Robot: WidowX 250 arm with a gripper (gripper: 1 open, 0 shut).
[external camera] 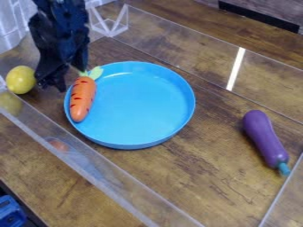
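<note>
My dark gripper [63, 71] hangs at the upper left, its lower end just left of a toy carrot [81, 97] with green leaves, which lies on the left side of a blue plate [138, 106]. A yellow round fruit [20, 79] sits left of the gripper on the wooden surface. The fingertips are dark and I cannot tell how far apart they are. A purple eggplant [263, 138] lies apart at the right.
Clear plastic walls [112, 183] border the work area. Bare wood [190, 173] lies below and to the right of the plate, between it and the eggplant.
</note>
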